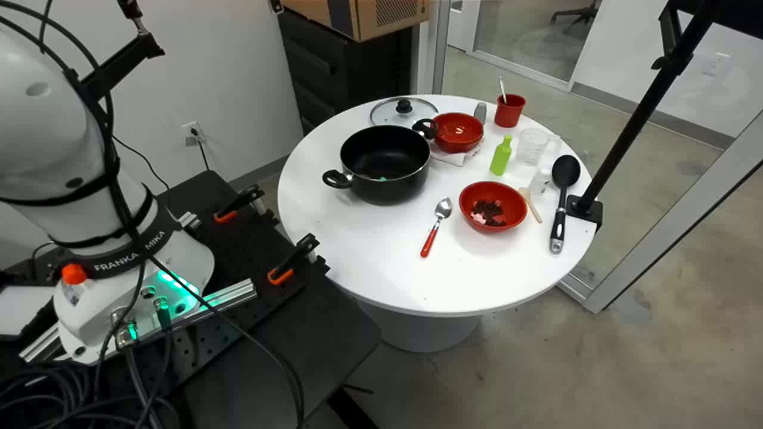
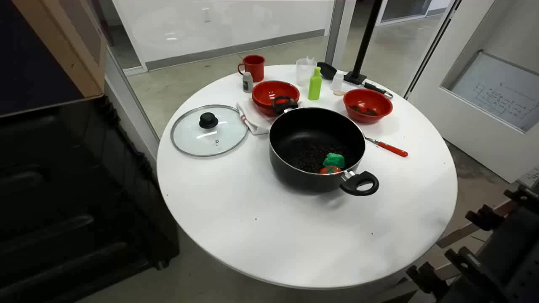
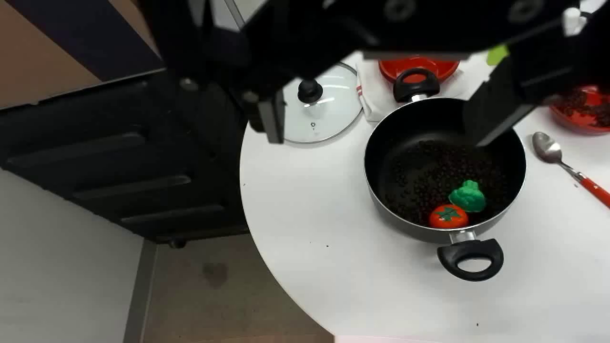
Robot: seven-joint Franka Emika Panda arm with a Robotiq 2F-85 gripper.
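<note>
In the wrist view my gripper hangs open above the table, its two dark fingers (image 3: 272, 117) wide apart and nothing between them. One finger overlaps the black pot (image 3: 394, 123) from this angle. Dark beans (image 3: 423, 171) cover part of the pot's floor, with a green toy vegetable (image 3: 469, 196) and a red toy tomato (image 3: 449, 217) near its handle. The glass lid (image 2: 189, 132) with a black knob lies flat beside the pot. A red-handled spoon (image 1: 433, 232) rests between the pot and a red bowl (image 1: 468, 192) holding small dark and pink pieces.
Behind the pot sit stacked red bowls (image 2: 258, 91) and a folded cloth (image 2: 256, 123). A red mug (image 2: 255, 65), grey shaker (image 2: 247, 83), green bottle (image 2: 314, 86), clear cup (image 1: 530, 145) and black ladle (image 1: 565, 171) stand or lie nearby. The table's front (image 2: 242, 227) is bare.
</note>
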